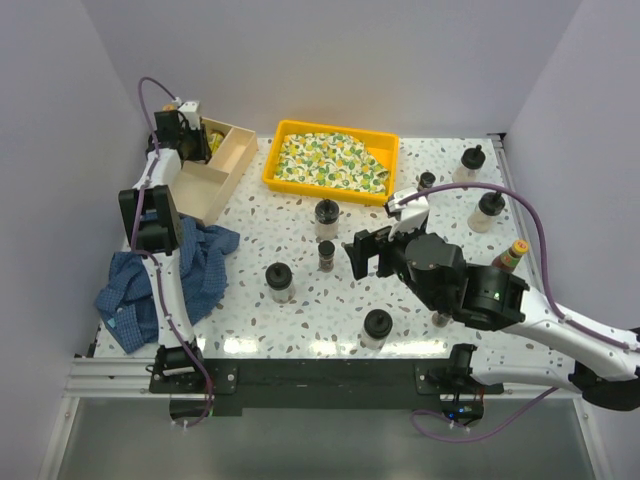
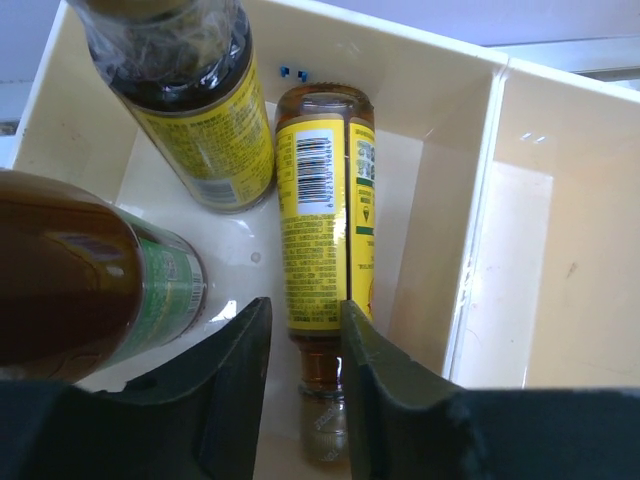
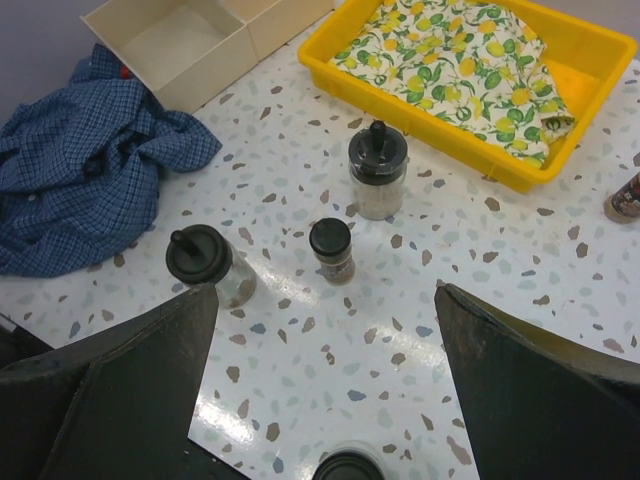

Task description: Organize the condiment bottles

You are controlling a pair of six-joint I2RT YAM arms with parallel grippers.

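In the beige divided box (image 1: 198,190), my left gripper is down over a yellow-label bottle (image 2: 315,230) lying on its side, fingers near its neck; whether they grip it is unclear. An upright yellow-label bottle (image 2: 205,150) and a green-label bottle (image 2: 165,295) share the compartment. My right gripper is open over the table, empty. Black-capped jars (image 3: 375,175), a small shaker (image 3: 330,250) and a yellow-capped bottle (image 1: 508,258) stand on the speckled table.
A yellow tray (image 1: 330,195) with a lemon-print cloth is at the back centre. A blue cloth (image 1: 205,275) lies at left. More jars stand along the right edge, partly near my right arm.
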